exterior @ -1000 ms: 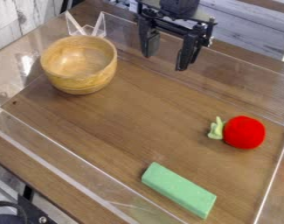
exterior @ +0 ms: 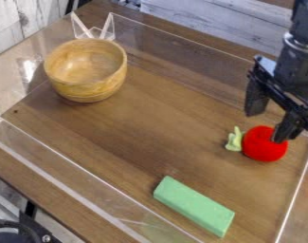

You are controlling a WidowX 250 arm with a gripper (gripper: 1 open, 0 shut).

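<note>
My dark gripper [exterior: 265,106] is at the right, above and just behind a red tomato-like object [exterior: 266,145] with a small light green piece [exterior: 233,140] at its left. The fingers point down and stand apart, with nothing seen between them. A wooden bowl [exterior: 86,81] sits at the upper left. A green block [exterior: 193,207] lies at the bottom.
The wooden table [exterior: 131,133] is clear through the middle. Its raised edges run along the left and back, and the right edge is close beside the red object.
My gripper has moved from the back middle to the right and forward, over the red object. The bowl, red object and green block have not moved.
</note>
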